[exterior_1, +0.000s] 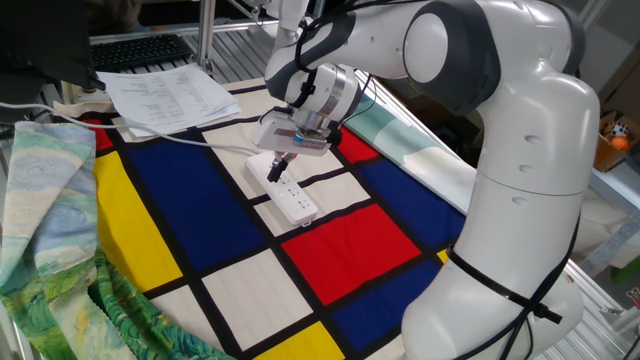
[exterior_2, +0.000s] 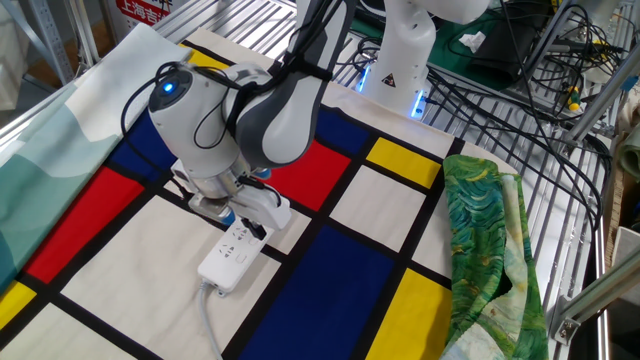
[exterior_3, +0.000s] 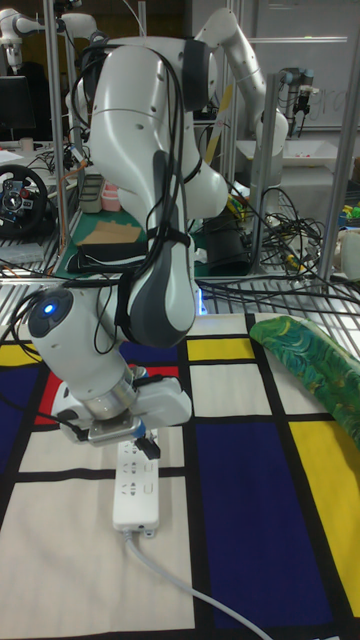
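Note:
A white power strip (exterior_1: 282, 190) lies on the patterned cloth, its sockets facing up and a grey cable running from one end. My gripper (exterior_1: 277, 173) points down over the strip. Its dark fingertips sit close together at the strip's top face, near the side edge; contact is hard to judge. In exterior view 2 the gripper (exterior_2: 255, 230) is beside the sockets of the strip (exterior_2: 229, 262). From exterior view 3, the gripper (exterior_3: 147, 446) appears shut above the strip (exterior_3: 135, 503), and nothing shows between its fingers. The hand covers the strip's far end there.
The cloth (exterior_1: 254, 297) has red, blue, yellow and white blocks. A crumpled green painted cloth (exterior_2: 480, 235) lies to one side, and printed papers (exterior_1: 170, 98) rest near the cable. Much of the cloth around the strip is clear.

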